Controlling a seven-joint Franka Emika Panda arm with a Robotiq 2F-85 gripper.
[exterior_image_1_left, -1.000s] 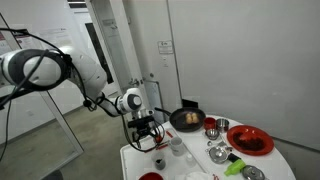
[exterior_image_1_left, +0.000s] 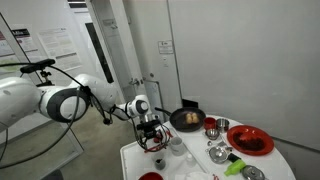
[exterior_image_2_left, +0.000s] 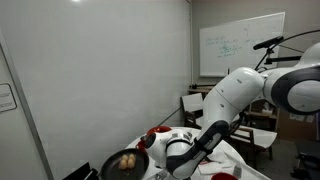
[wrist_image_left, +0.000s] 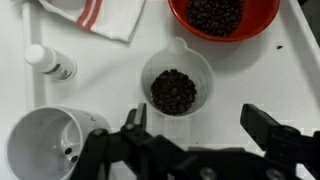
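My gripper stands open above a white table, with no object between its fingers. A small white spouted cup (wrist_image_left: 205, 75) with dark beans (wrist_image_left: 173, 92) in its bottom lies just beyond the fingertips in the wrist view. Farther off, at the top of that view, is a red bowl (wrist_image_left: 262, 22) holding more dark beans. A white mug (wrist_image_left: 32, 130) sits at the lower left, a few dark bits inside it. In exterior view 1 the gripper (exterior_image_1_left: 152, 137) is low over the table's left part, and the arm hides some of what is under it.
A white bottle (wrist_image_left: 50, 63) and a red-striped cloth (wrist_image_left: 103, 15) lie at the wrist view's upper left. In exterior view 1, a dark pan (exterior_image_1_left: 187, 127) with brown items stands at the back. A red plate (exterior_image_1_left: 250, 138), metal ware (exterior_image_1_left: 218, 153) and a green object (exterior_image_1_left: 235, 167) lie to the right.
In exterior view 1 my arm has swung lower, and its gripper end has shifted a little to the right. The objects on the table appear to have stayed put.
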